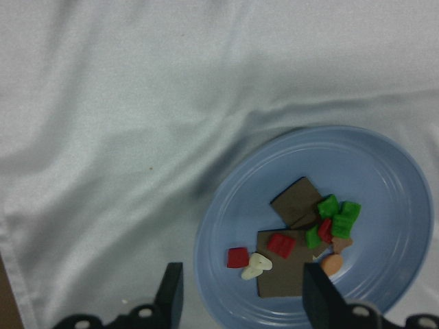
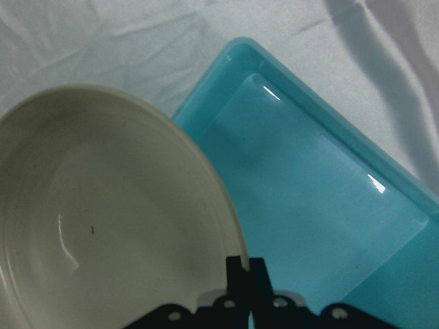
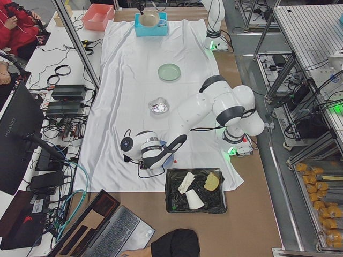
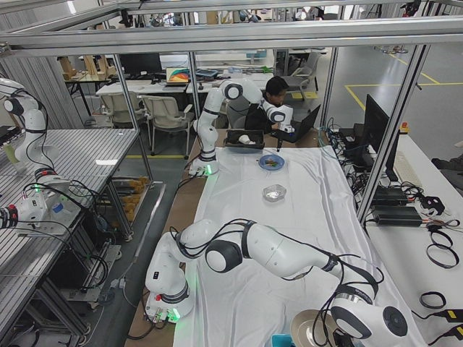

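A blue plate holds small red, green, white and orange pieces on brown squares. My left gripper is open above it, with no object gripped; in the camera left view the arm hides most of the plate. My right gripper is shut on the rim of a cream bowl, beside and partly over a blue tub.
A green plate and a foil dish sit mid-cloth. A black lined tray with white items and a yellow piece lies at the near end. A laptop and a person are nearby.
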